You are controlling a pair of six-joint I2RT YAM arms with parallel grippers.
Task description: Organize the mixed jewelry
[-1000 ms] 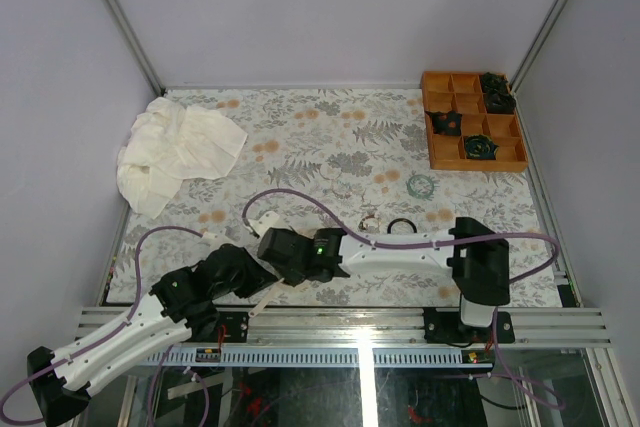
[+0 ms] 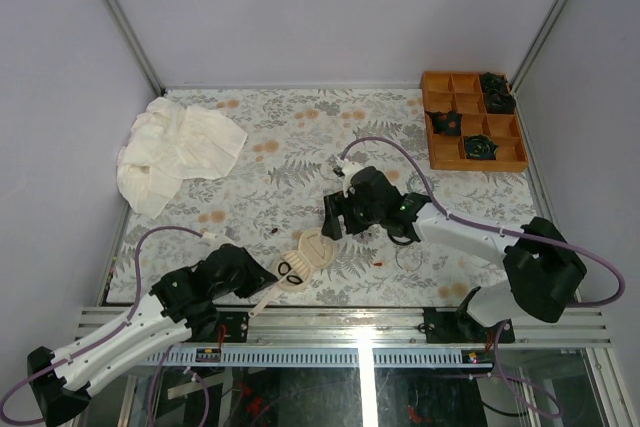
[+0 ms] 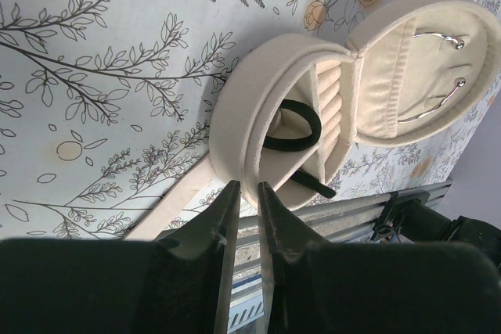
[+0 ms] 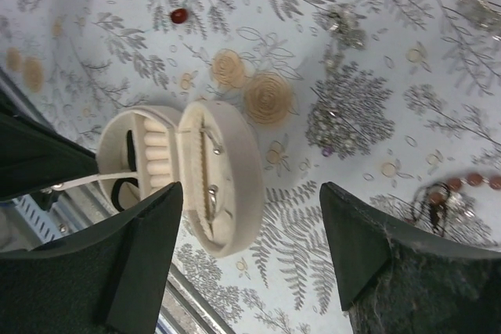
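Observation:
A round cream jewelry box (image 3: pixel 235 127) lies open beside the rail, its strap (image 3: pixel 176 201) trailing across the cloth. Black rings (image 3: pixel 293 142) sit in its divided base; two curved silver ends with ball tips show in the lid (image 4: pixel 249 170). At the base's wall stands my left gripper, its fingers slightly apart; whether the wall lies between them is hard to tell. Wide open and empty, my right gripper hangs above the cloth by the lid. On the cloth lie tangled silver jewelry (image 4: pixel 348 107), a red bead (image 4: pixel 178 16) and a reddish beaded strand (image 4: pixel 474 182).
A wooden compartment tray (image 2: pixel 515 159) with several dark pouches stands at the back right. Crumpled white cloth (image 2: pixel 170 152) fills the back left. The middle back of the table is clear. The metal rail (image 2: pixel 300 315) borders the front.
My right gripper has moved up and right, off the box, so the box and its lid now show in the top view. The left arm looks unmoved.

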